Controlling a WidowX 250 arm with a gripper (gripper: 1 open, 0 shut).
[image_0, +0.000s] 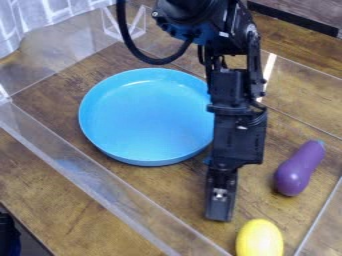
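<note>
My black gripper (221, 200) hangs low over the wooden board, shut, with nothing visible between its fingers. To its left and behind it lies a round blue plate (120, 115), partly covered by the arm. A purple eggplant (299, 167) lies to the right of the gripper, and a yellow oval object (259, 239) lies below it, near the front edge.
Clear plastic edging runs diagonally along the left and front of the board (60, 190). Bare wood shows at the far right behind the eggplant and at the upper left.
</note>
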